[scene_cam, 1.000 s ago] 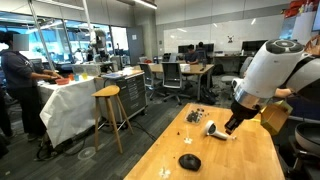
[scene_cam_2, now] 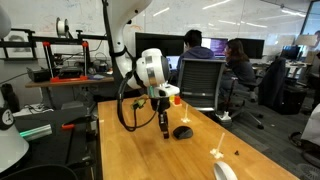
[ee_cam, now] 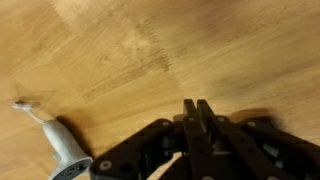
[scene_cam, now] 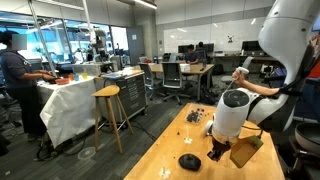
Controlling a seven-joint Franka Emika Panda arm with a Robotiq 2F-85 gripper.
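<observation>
My gripper (scene_cam: 217, 154) hangs low over the wooden table, pointing down. Its black fingertips sit close together in the wrist view, where the gripper looks shut; I make out nothing between them. A tan, box-like panel (scene_cam: 245, 151) sits beside the gripper on the arm side; how it is joined to the arm is unclear. A dark rounded object (scene_cam: 190, 161) lies on the table apart from the fingers, and the same dark object (scene_cam_2: 182, 132) shows in the second exterior view. To the lower left of the wrist view lies a grey-white object (ee_cam: 66, 148) with a thin tip.
Small white pieces (scene_cam: 165, 173) lie near the front of the wooden table (scene_cam: 160, 153). Several small items (scene_cam: 194, 115) stand at its far end. A wooden stool (scene_cam: 109, 95) is on the floor beside it. Much of the tabletop is bare.
The arm has come down and toward the camera, bringing the gripper and the tan panel lower and further left. The dark object has stayed where it was.
</observation>
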